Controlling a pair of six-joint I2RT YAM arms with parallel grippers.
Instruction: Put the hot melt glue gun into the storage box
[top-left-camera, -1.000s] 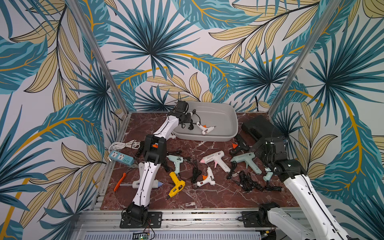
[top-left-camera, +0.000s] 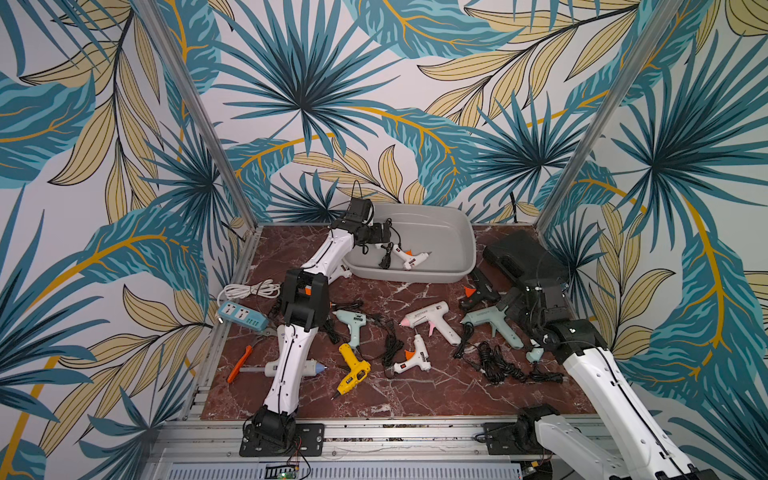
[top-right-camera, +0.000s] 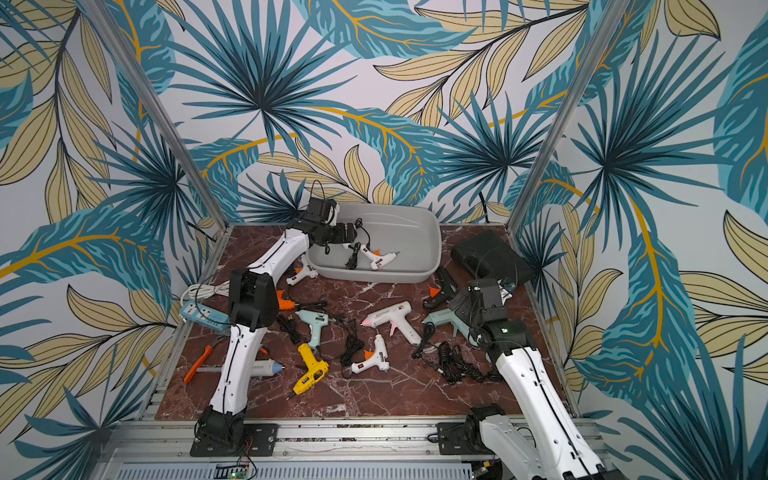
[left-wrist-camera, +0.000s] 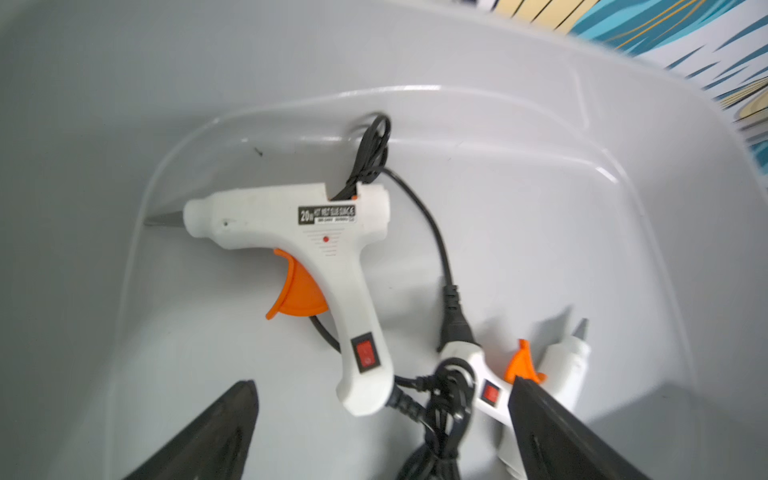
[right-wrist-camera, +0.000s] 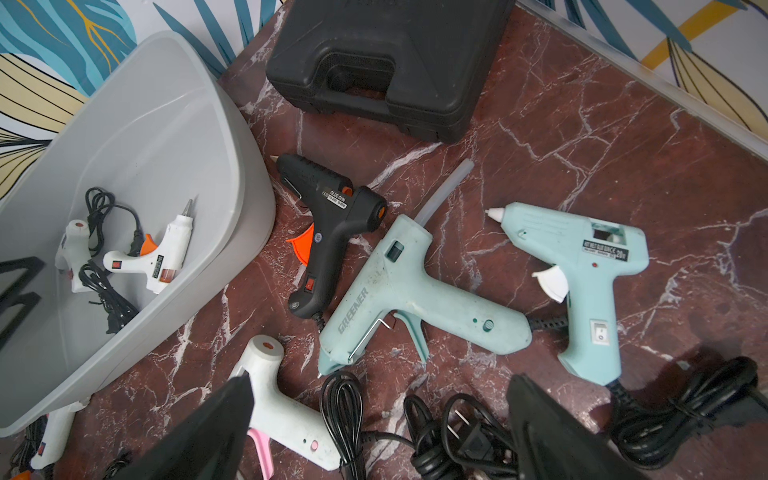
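Observation:
The grey storage box (top-left-camera: 448, 232) is at the back of the table. Two white hot melt glue guns with orange triggers lie in it: one (left-wrist-camera: 352, 288) at the left, one (left-wrist-camera: 564, 372) at the right, with black cords. My left gripper hangs over the box's left part, open, fingers apart above the cords and guns. My right gripper is open above the right side of the table, over a pale green glue gun (right-wrist-camera: 424, 296), a white-and-pink gun (right-wrist-camera: 280, 408) and coiled cords.
A black case (top-right-camera: 488, 252) stands at the back right. More glue guns, including a yellow one (top-right-camera: 312, 368), crowd the table, with a power strip (top-left-camera: 244, 316) and orange-handled tool (top-left-camera: 238, 364) at left.
My left arm has shifted slightly at the box. The right arm has moved a little. The glue guns look unmoved.

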